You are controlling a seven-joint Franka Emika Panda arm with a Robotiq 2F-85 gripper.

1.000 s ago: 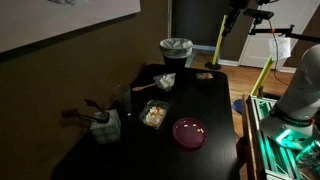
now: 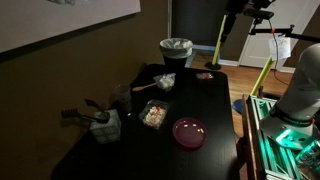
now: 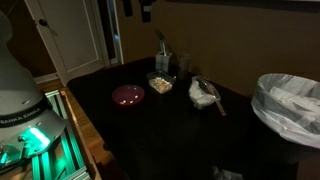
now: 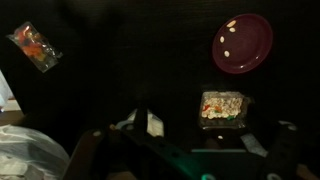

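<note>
My gripper (image 3: 137, 14) hangs high above the dark table, its two fingers spread apart and nothing seen between them. A maroon plate (image 2: 189, 133) with a few small pale pieces on it lies toward the table's near end. Beside it is a clear container (image 2: 155, 114) of mixed food, which shows brightly in the wrist view (image 4: 222, 107). Farther along the table sits a crumpled white bag or cloth (image 3: 200, 95). A small packet with reddish contents (image 4: 36, 45) lies apart from the others.
A wooden spoon (image 2: 144, 87) lies near the white bundle. Along the wall side stand a dark clear cup (image 2: 122, 98) and a utensil holder (image 2: 104, 127). A bin with a white liner (image 3: 285, 105) stands past the far end. The table's middle is mostly clear.
</note>
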